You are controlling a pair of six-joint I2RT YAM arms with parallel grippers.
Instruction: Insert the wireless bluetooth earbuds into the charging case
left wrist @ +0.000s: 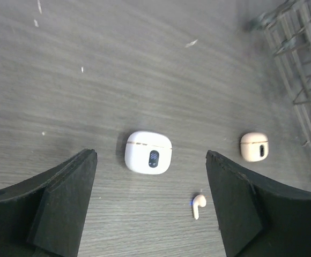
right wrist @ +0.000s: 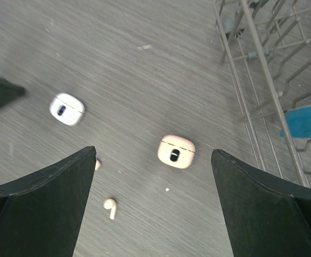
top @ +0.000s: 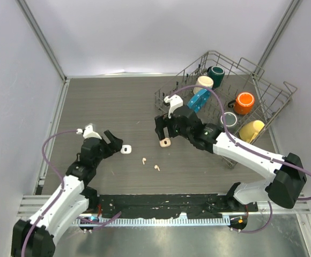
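Note:
A white charging case [left wrist: 149, 153] with a small dark oval on its front lies closed on the table, between and beyond the fingers of my left gripper in the left wrist view. That gripper is open, clear of the case. The second case, pale pink [right wrist: 176, 151], lies closed further right. Above it hangs my right gripper, wide open and empty. Two small pale earbuds lie loose near the front: one earbud [top: 143, 160] nearer the white case, another earbud [top: 156, 167] to its right.
A wire dish rack [top: 220, 69] fills the back right, holding an orange mug [top: 245, 103], a yellow mug [top: 251, 130] and other cups. A blue item [right wrist: 308, 121] hangs at its near side. Bare table [top: 107, 101] stretches across the back left.

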